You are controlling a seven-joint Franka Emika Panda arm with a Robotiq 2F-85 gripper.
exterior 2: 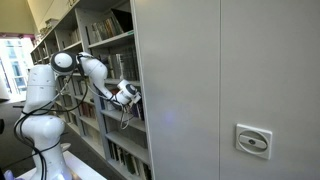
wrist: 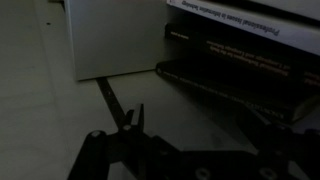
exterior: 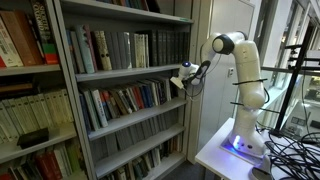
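Note:
My gripper point(exterior: 177, 82) is held out at the right end of the bookcase, close to the middle row of books point(exterior: 127, 99). In the wrist view the gripper is open, its dark fingers apart with nothing visible between them. Ahead and to the upper right of them are a white-spined book point(wrist: 250, 17) and a black book point(wrist: 240, 48) with pale lettering. Below these lies a dark shape, too dim to make out fully. From the other side, the gripper point(exterior 2: 130, 101) appears at the shelf front, partly blurred against the books.
Shelf boards point(exterior: 120, 124) run above and below the arm's reach. A tall grey panel point(exterior 2: 180, 100) bounds the bookcase at its end. The white table point(exterior: 222, 158) under the arm's base is mostly clear, and cables point(exterior: 295, 155) lie to its right.

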